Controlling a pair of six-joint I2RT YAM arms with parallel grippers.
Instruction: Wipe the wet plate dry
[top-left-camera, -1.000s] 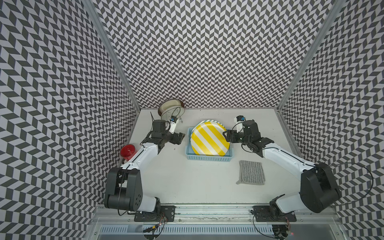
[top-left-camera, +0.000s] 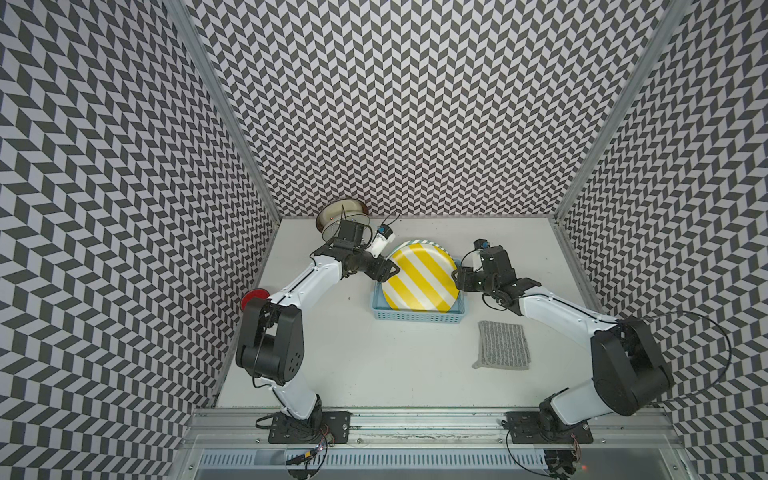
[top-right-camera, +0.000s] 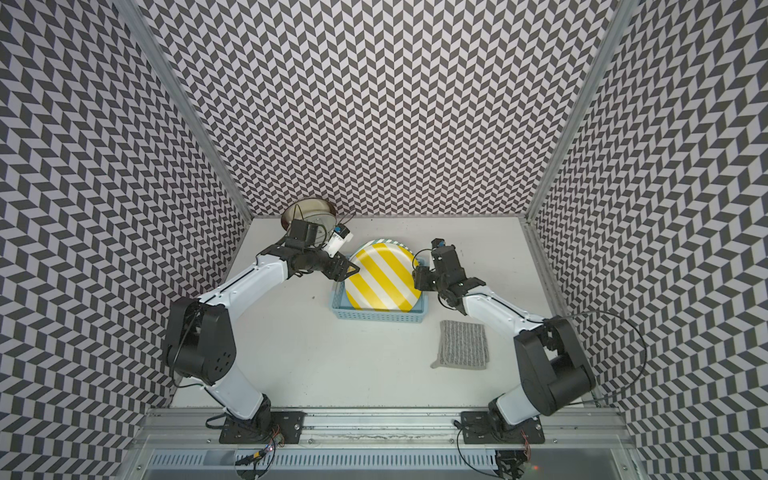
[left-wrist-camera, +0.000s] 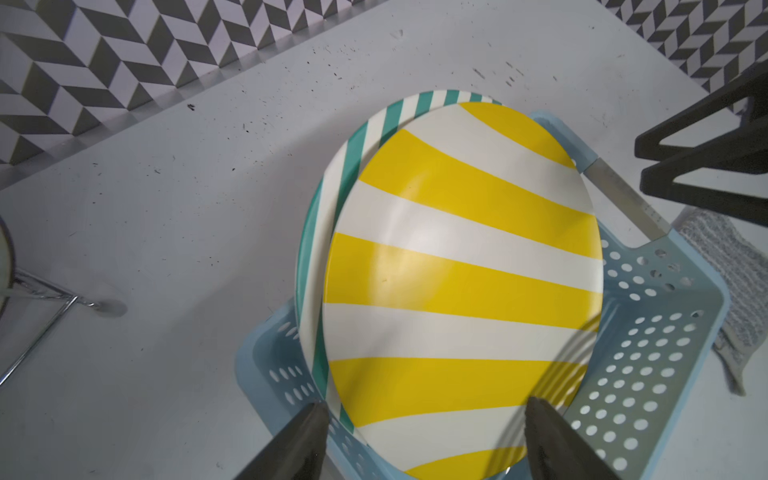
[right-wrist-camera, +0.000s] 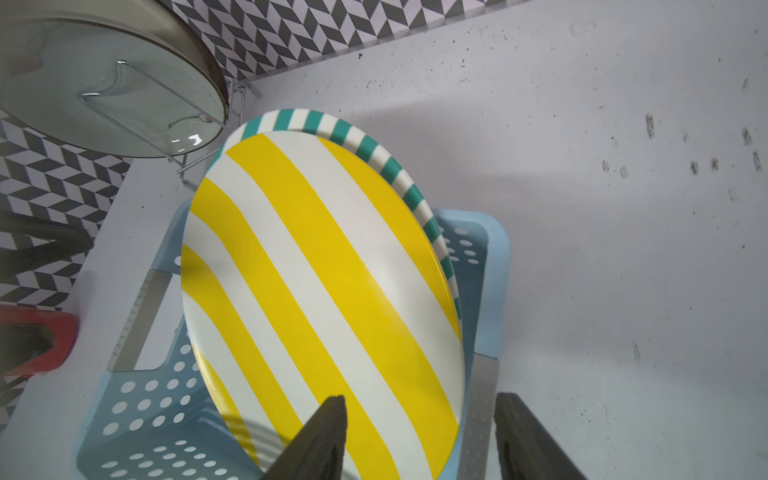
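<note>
A yellow-and-white striped plate (top-left-camera: 420, 277) leans upright in a light blue perforated basket (top-left-camera: 417, 316). Behind it stands a second plate with a green-and-white striped rim (left-wrist-camera: 310, 264). My left gripper is open over the yellow plate's left side; whether its fingers straddle the edge I cannot tell. On the other side my right gripper stands open, its fingers to either side of the yellow plate's right edge in the right wrist view. Neither gripper holds anything. Flat on the table, right of the basket's front, lies a grey ribbed cloth (top-left-camera: 503, 345).
At the back left, a rack holds pan lids or dishes (top-left-camera: 342, 214). A red cup (top-left-camera: 254, 299) sits at the left table edge, partly hidden by my left arm. Free table lies in front of the basket and at the back right.
My left gripper has moved right and slightly back, up to the plate's left edge. The right gripper has shifted only a little. Plates, basket and cloth are where they were.
</note>
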